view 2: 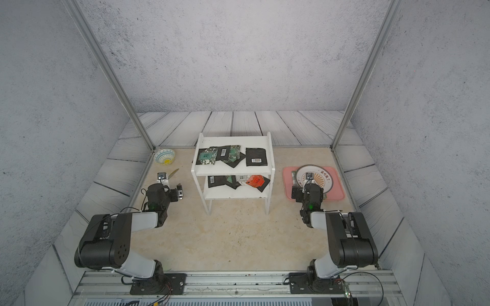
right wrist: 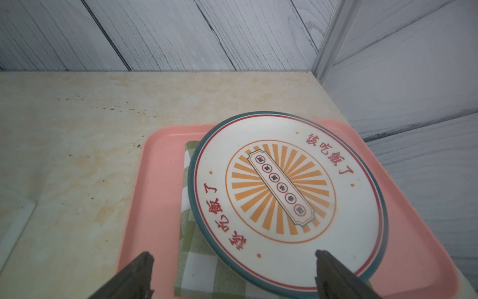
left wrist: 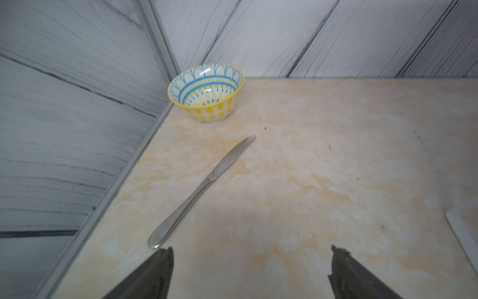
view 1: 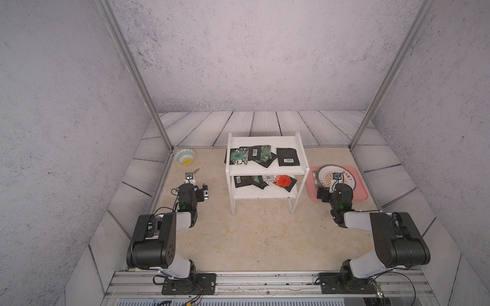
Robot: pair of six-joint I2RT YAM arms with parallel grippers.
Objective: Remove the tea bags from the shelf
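A white two-tier shelf (view 1: 265,169) stands mid-table. Its top tier bears several flat tea bags: a green-patterned one (view 1: 239,156) at the left, overlapping dark ones, and a separate black one (view 1: 288,156) at the right. On the lower tier lie more dark tea bags and one with a red front (view 1: 282,180); the upper board may hide parts of them. My left gripper, open and empty, hangs left of the shelf. My right gripper is likewise open over the plate side, right of the shelf, with nothing between its fingers.
A patterned bowl (left wrist: 211,94) sits in the far left corner, a knife (left wrist: 209,182) in front of it. At the right, a pink tray (right wrist: 159,164) carries a checked cloth (right wrist: 199,269) and a round plate (right wrist: 278,129). The table (view 1: 255,239) before the shelf is clear.
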